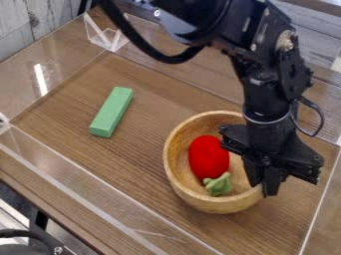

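A wooden bowl sits at the right of the table, holding a red object and a small green item. My black gripper is low over the bowl's right side, covering that part of the rim; whatever is between its fingers is hidden. A green block lies at the left.
The wooden table has free room around the green block and at the front. A clear plastic object stands at the back left.
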